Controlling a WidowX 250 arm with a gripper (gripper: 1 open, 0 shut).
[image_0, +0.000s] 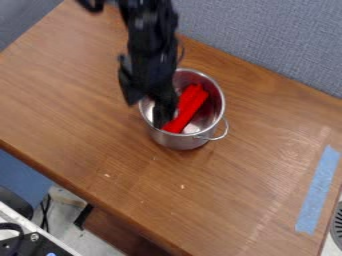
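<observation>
A silver pot (210, 100) with wire handles stands on the wooden table, holding a red elongated object (186, 108). The dark gripper (146, 110) is blurred and reaches down into the pot's left part, beside the red object, covering that part of the interior. Whether its fingers are open or shut, or touch anything, is unclear.
The wooden table (67, 100) is clear around the pot. A blue strip of tape (317, 190) lies along the right side. A grey padded surface borders the back, and cables lie off the table at the lower left.
</observation>
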